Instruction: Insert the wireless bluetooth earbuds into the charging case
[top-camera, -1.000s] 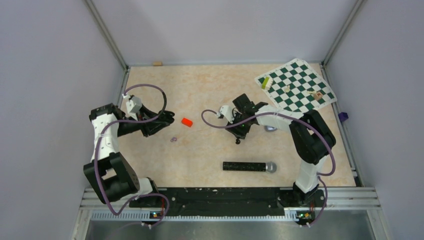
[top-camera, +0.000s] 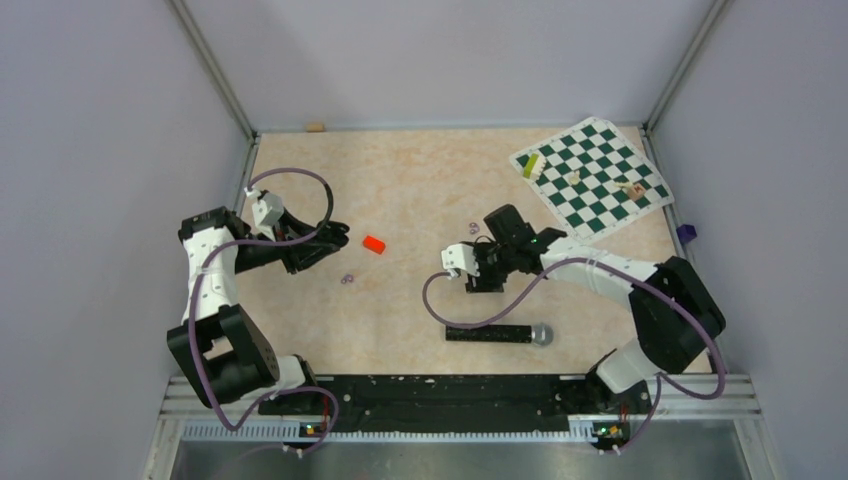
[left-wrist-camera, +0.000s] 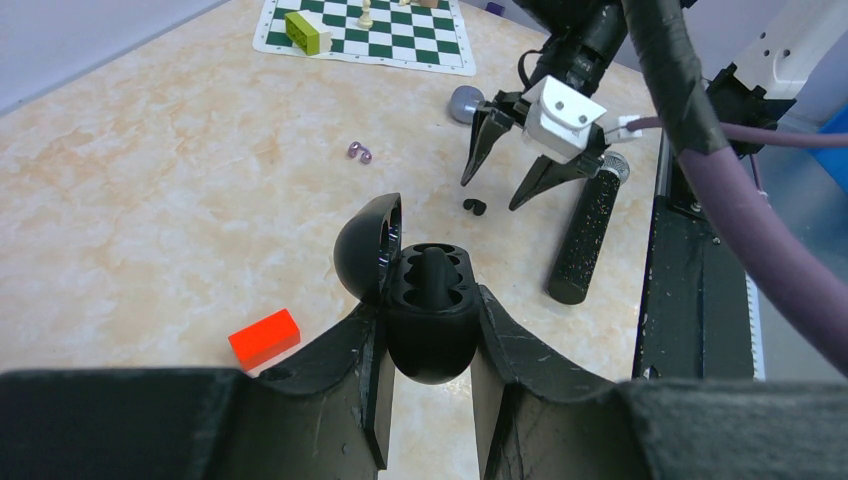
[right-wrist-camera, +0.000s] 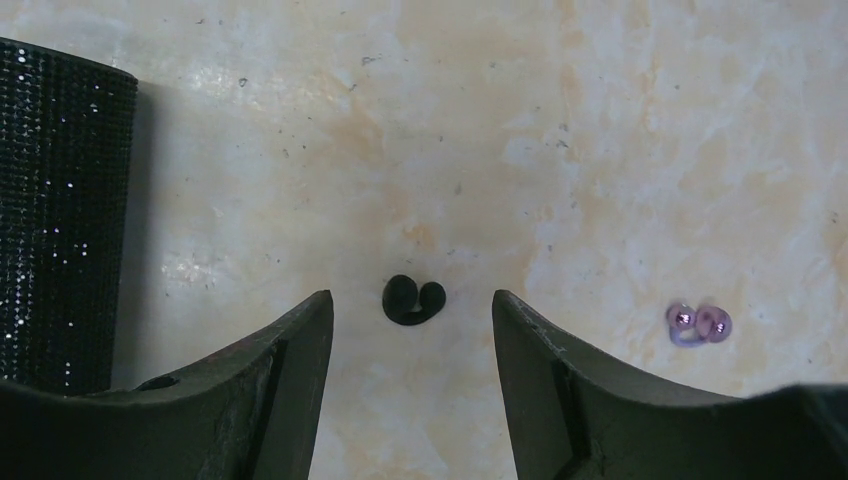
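Observation:
A dark, rounded charging case (left-wrist-camera: 432, 345) with its lid (left-wrist-camera: 360, 250) raised is pinched in my left gripper (top-camera: 333, 238), above the left part of the table. Hollows and a central post show inside it. My right gripper stands open over a small black earbud piece (right-wrist-camera: 402, 296) with two round lobes. That piece lies on the table between the two fingertips, touching neither in the right wrist view. From above, the right hand covers it. Shiny purple two-lobed pieces lie apart, one pair (top-camera: 473, 228) beyond the right gripper, another (top-camera: 347, 279) near the left arm.
A red block (top-camera: 374, 244) lies right of the left gripper. The black microphone (top-camera: 490, 333) rests in front of the right gripper, a silver round object (left-wrist-camera: 466, 103) behind it. A green chessboard (top-camera: 590, 170) fills the back right.
The right gripper has moved toward the front edge, and now covers the black piece from above. The left arm and the case stay put.

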